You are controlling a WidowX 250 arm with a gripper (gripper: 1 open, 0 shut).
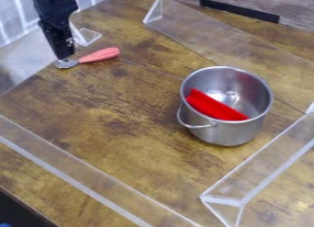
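Note:
My black gripper (64, 49) is at the upper left, its tip low over the head of a utensil with a pink handle (99, 54) and a metal end lying on the wooden table. The fingers look shut, with nothing clearly between them. A steel pot (221, 130) with a wire handle stands at the right, holding a long red object (216, 107).
Clear plastic rails line the table (135, 120) at the left, back, lower left and right. The middle of the wood surface is free, between the utensil and the pot.

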